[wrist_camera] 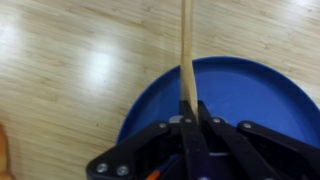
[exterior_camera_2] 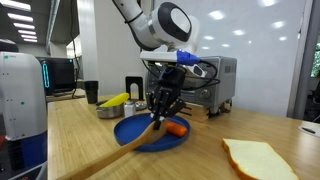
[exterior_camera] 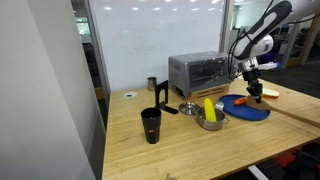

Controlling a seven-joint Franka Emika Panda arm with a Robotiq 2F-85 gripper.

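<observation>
In the wrist view my gripper is shut on a long wooden utensil (wrist_camera: 187, 45), whose pale shaft runs away from the fingers. Beneath them lies a blue plate (wrist_camera: 235, 80). From the second exterior view, the gripper (exterior_camera_2: 156, 122) grips the wooden utensil (exterior_camera_2: 118, 152) over the near side of the blue plate (exterior_camera_2: 150, 145). A carrot-like orange item (exterior_camera_2: 177, 128) rests on the plate, beside the gripper. Whether the utensil touches the plate cannot be told.
A slice of bread (exterior_camera_2: 258, 160) lies right of the plate. A metal pot (exterior_camera: 211, 121) holding something yellow, a black cup (exterior_camera: 151, 125) and a toaster oven (exterior_camera: 198, 73) stand on the table. The table's front left is clear.
</observation>
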